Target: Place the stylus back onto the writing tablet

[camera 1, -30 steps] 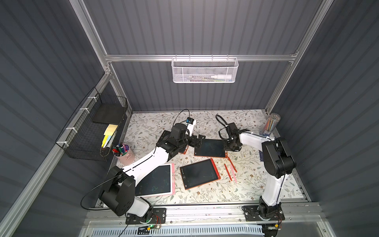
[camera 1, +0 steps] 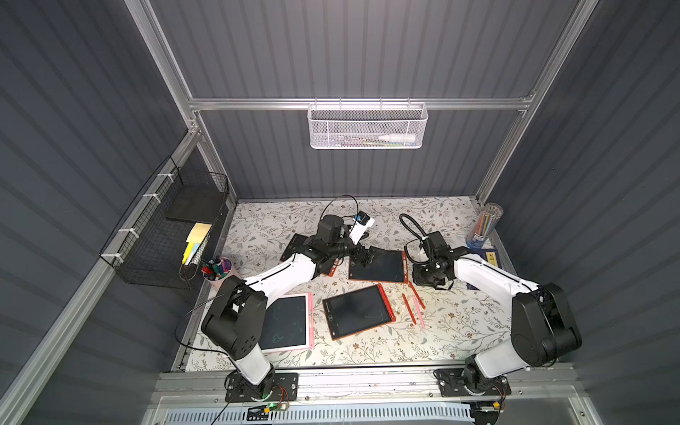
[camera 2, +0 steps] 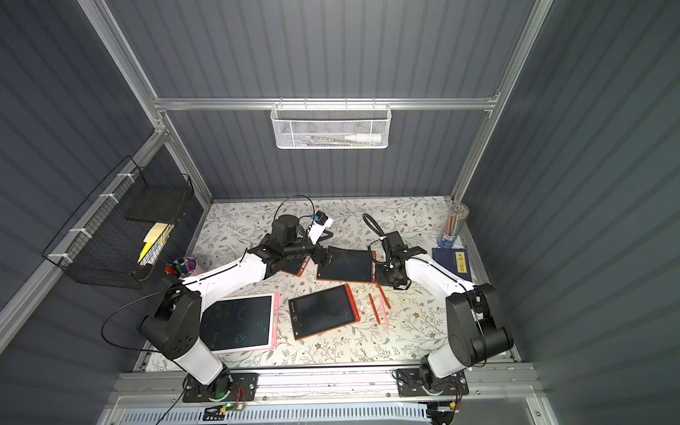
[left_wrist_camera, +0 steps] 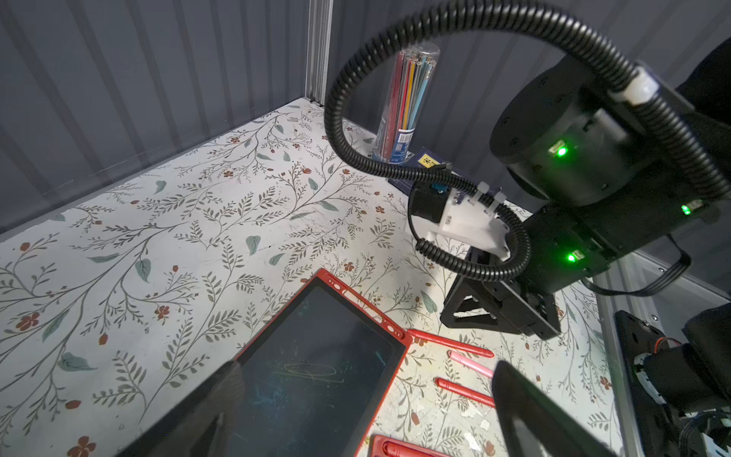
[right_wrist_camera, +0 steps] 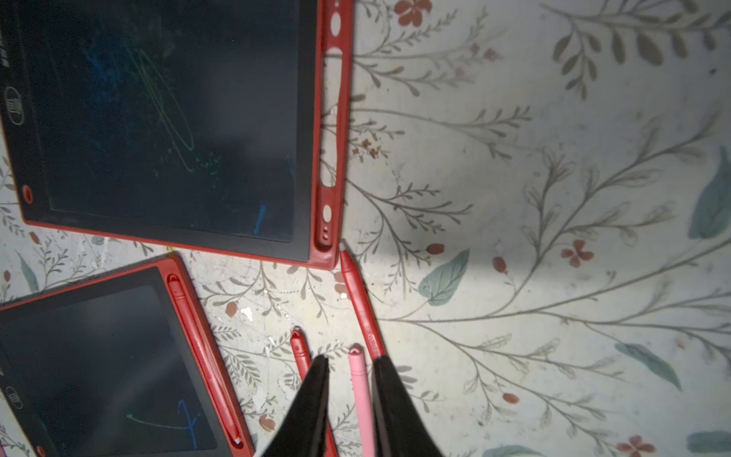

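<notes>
A red tablet (right_wrist_camera: 160,122) with an empty stylus slot lies at centre. Near its corner lie a red stylus (right_wrist_camera: 360,301), a second red stylus (right_wrist_camera: 299,349) and a pink stylus (right_wrist_camera: 360,384). A nearer red tablet (camera 1: 354,311) has a stylus in its slot. My left gripper (camera 1: 365,255) stands open above the centre tablet, empty. My right gripper hangs over the loose styluses, shut, with nothing visible between its blurred fingertips.
A white-and-pink tablet (camera 1: 283,322) lies front left, another tablet behind my left arm. A pen cup (camera 1: 219,270) stands left, a pencil tube (camera 1: 486,223) back right. The back of the table (camera 1: 269,216) is otherwise clear.
My left arm has moved rightward over the centre tablet. My right arm has swung right, its wrist shifting off the tablet toward the styluses.
</notes>
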